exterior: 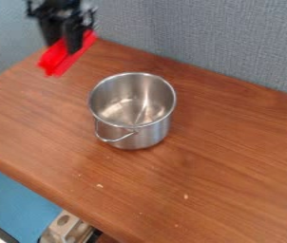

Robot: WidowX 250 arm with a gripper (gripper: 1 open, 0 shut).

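A red block (pixel 60 57) is raised in the upper left of the camera view, with my black gripper (pixel 65 38) over it, apparently holding it; the gripper is blurred, so its fingers are hard to make out. A steel pot (pixel 132 111) with a wire handle stands on the wooden table (pixel 210 180), to the right of and below the block, empty as far as I can see.
Grey padded walls (pixel 210 38) line the back and left. The table's right and front are clear. A metal bracket (pixel 65 231) sits at the lower-left edge beside a blue floor area.
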